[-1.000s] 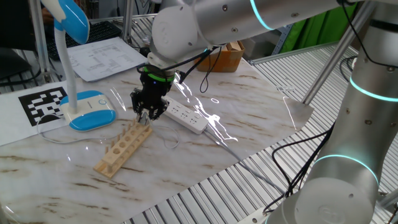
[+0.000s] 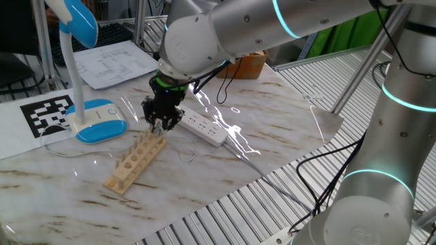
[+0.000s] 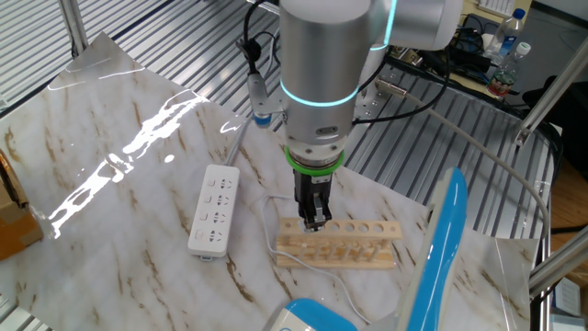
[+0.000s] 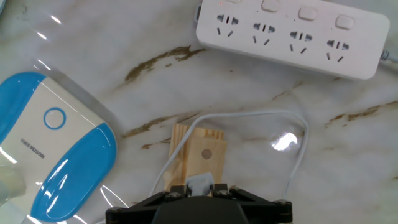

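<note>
A pale wooden rack (image 2: 139,161) with a row of round holes and upright pegs lies on the marble-patterned table. My gripper (image 3: 315,224) points down at one end of it, over or against its top board; the exact contact is unclear. In the wrist view, the rack's end (image 4: 208,155) shows just ahead of the black gripper. A small pale grey piece (image 4: 200,183) sits between the dark finger parts. Whether it is a fingertip or a held object cannot be made out, nor whether the fingers are shut.
A white power strip (image 3: 214,211) lies near the rack, and a thin white cable (image 4: 255,114) loops beside and across its end. The blue and white lamp base (image 2: 97,122) stands close by. A cardboard box (image 2: 246,66) is farther back. Bare tabletop (image 2: 61,197) extends beyond the rack.
The arm's wrist has tilted and lowered slightly over the last second, while the fingertips stay at the same end of the rack. The rack, strip and lamp have not moved.
</note>
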